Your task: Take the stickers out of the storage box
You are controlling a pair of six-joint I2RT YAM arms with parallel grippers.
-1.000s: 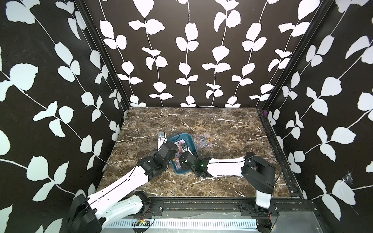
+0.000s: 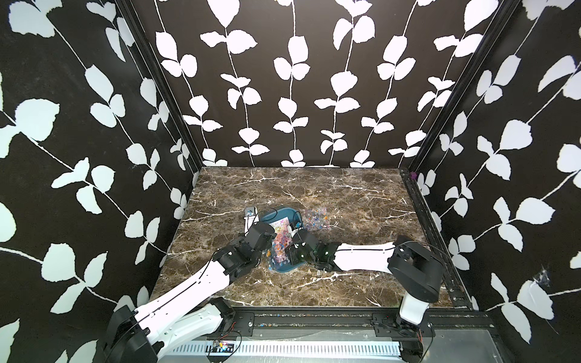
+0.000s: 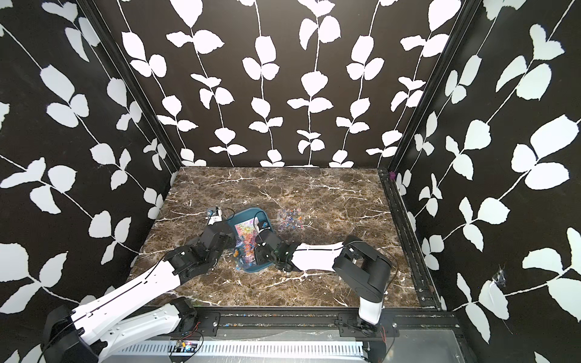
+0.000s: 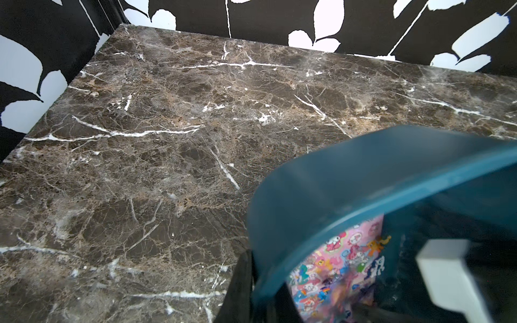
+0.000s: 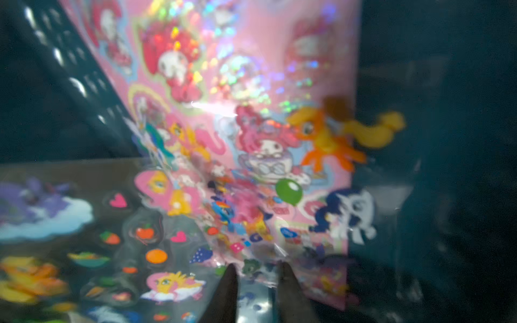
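The teal storage box [image 4: 344,167] sits on the marble table, holding a pink sticker sheet [image 5: 269,64] with cartoon characters and a clear sheet of small stickers [image 5: 86,253]. My left gripper is at the box's left rim, toward the back corner, shut with the thin wall between or against its fingers; its tips are hidden. My right gripper is inside the box over the sticker sheets, its blurred fingers apart, part open; whether any sticker edge lies between them is unclear.
A scattered patch of small stickers [image 3: 291,219] lies right of the box. The table [image 4: 134,177] is clear toward the back and left. Patterned walls enclose the sides and back.
My right arm and gripper have shifted slightly right, uncovering more of the pink sheet. My left arm is nearly still.
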